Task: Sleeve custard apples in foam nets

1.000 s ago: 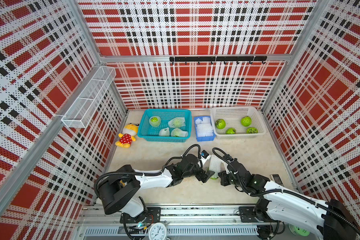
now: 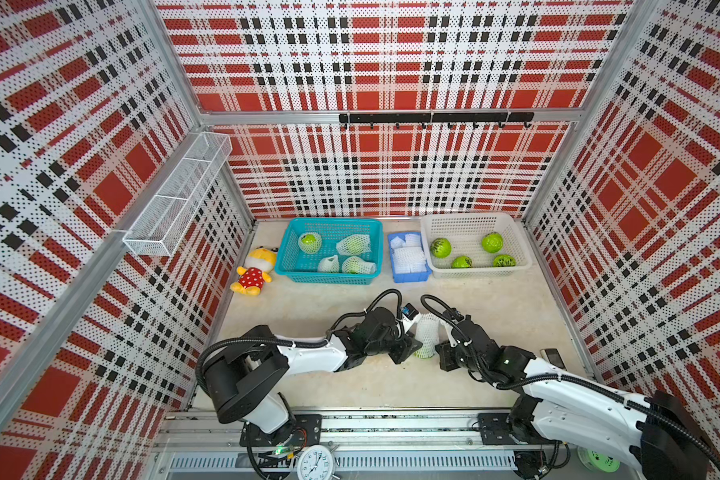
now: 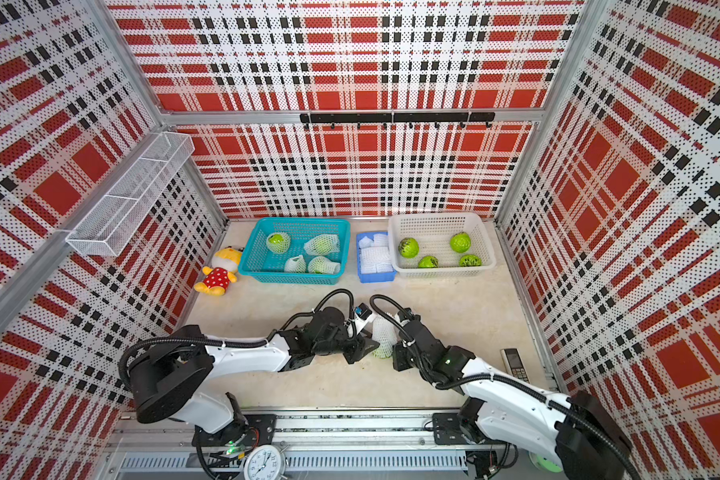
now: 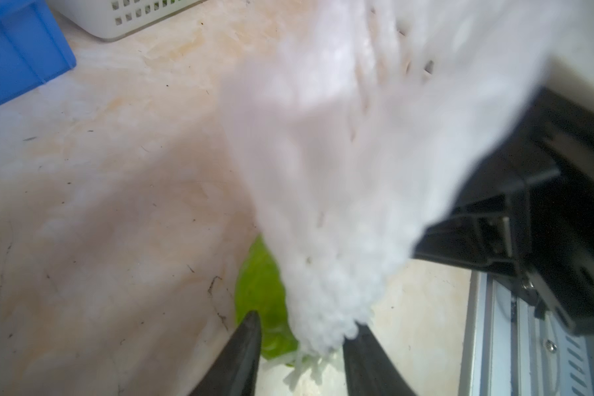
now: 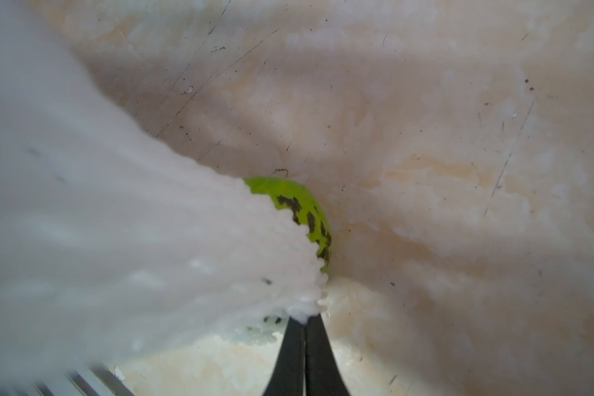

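Note:
A white foam net (image 2: 427, 331) stands over a green custard apple (image 4: 257, 290) on the table between my two grippers, the apple showing below its rim. My left gripper is at the net's lower edge, its fingers apart with loose strands between them; whether they grip is unclear. My right gripper is shut at the rim from the other side, with the net's edge at its fingertips.
A teal basket (image 2: 288, 272) with netted apples, a blue box (image 2: 408, 277) of nets and a white basket (image 2: 472, 272) with several bare apples line the back. A plush toy (image 2: 252, 272) and a phone (image 3: 513, 364) lie at the sides.
My left gripper and the net have shifted slightly; the apple's lower part looks a little more covered from above. The baskets are unchanged.

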